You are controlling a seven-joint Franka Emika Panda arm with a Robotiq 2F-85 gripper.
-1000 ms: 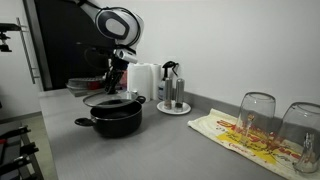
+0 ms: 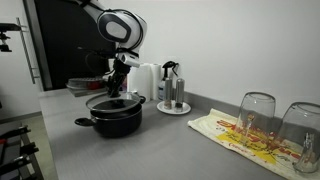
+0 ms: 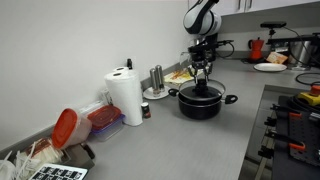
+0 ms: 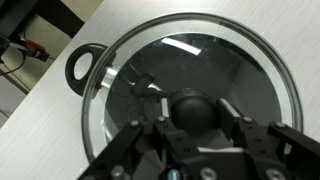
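A black two-handled pot (image 2: pixel 118 125) stands on the grey counter, its side handle (image 4: pixel 78 66) showing past the glass in the wrist view. Over the pot's mouth is a round glass lid (image 4: pixel 150 70) with a grey metal rim and a dark round knob (image 4: pixel 194 115). My gripper is shut on that knob, one finger on each side. From exterior view 1 the lid looks slightly tilted and off to the left, very near the pot's rim. Whether it touches all round cannot be told. In exterior view 2 my gripper (image 3: pixel 202 87) hangs right above the pot.
Behind the pot, a plate (image 2: pixel 174 108) carries tall shakers. A patterned cloth (image 2: pixel 225 130) with upturned glasses (image 2: pixel 256 115) lies at the right. A white paper roll (image 3: pixel 126 98), a small jar (image 3: pixel 145 110) and a dish rack (image 3: pixel 45 155) stand farther off. The front counter is clear.
The lid and my gripper have come down a little toward the pot, narrowing the gap between lid and rim. The pot has stayed in place, and the grip on the knob looks unchanged.
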